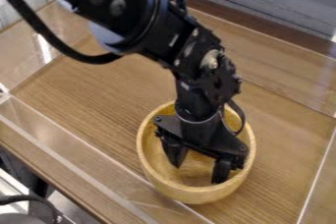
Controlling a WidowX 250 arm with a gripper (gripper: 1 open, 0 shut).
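A tan oval bowl (pixel 174 179) sits on the wooden table at the lower middle of the view. My black gripper (pixel 199 157) reaches down from the upper left into the bowl, its body covering much of the inside. Its fingers point down near the bowl's floor; whether anything is between them is hidden or too dark to tell.
Bare wooden table (pixel 84 90) lies to the left and behind the bowl, with free room there. A pale plank wall (pixel 269 7) runs along the back. The table's front edge is at the lower left, with dark items below it.
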